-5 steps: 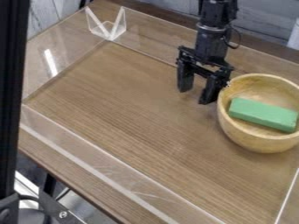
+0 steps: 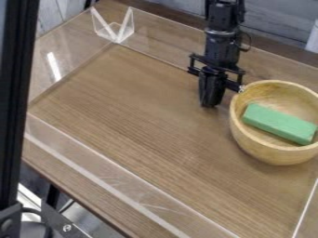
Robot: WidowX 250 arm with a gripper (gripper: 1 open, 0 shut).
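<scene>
My black gripper points down at the wooden table just left of a tan bowl. Its fingertips are close together and look shut, with nothing visible between them, though they are dark and small. A green rectangular block lies inside the bowl, tilted along its length.
The wooden table is clear across its middle and left. A clear V-shaped plastic piece stands at the back left. A dark edge and some black cabling run along the lower left of the view.
My gripper's fingers have drawn together from a wider spread, staying beside the bowl. The bowl and green block look unchanged.
</scene>
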